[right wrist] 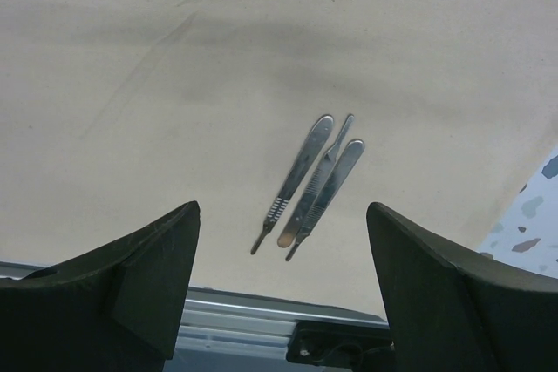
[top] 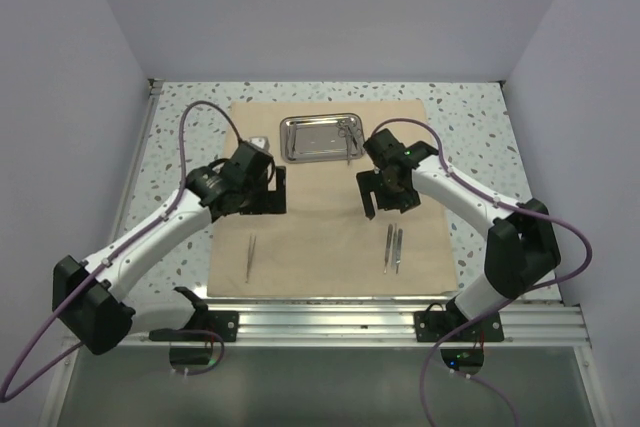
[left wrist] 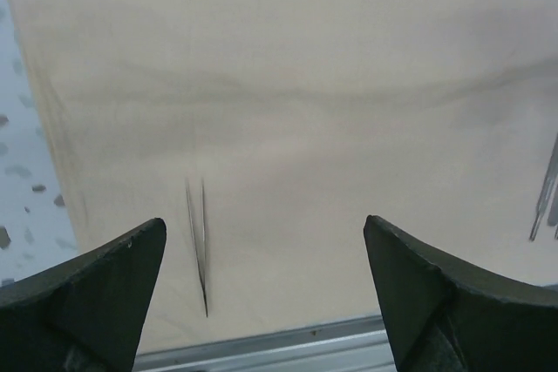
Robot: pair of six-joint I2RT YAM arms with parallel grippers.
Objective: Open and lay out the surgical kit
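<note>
A beige cloth [top: 320,267] is spread on the table. Slender tweezers [left wrist: 203,259] lie at its lower left, below my left gripper [top: 262,193], which is open and empty. Three steel instruments [right wrist: 303,163] lie side by side at the lower right, seen in the top and right wrist views, below my open, empty right gripper [top: 381,193]. A steel tray [top: 319,154] sits at the back, with slim instruments in and across its right part; their exact kinds are too small to tell.
The speckled table [top: 480,127] shows around the cloth. The cloth's middle is clear. A metal rail [top: 300,315] runs along the front edge.
</note>
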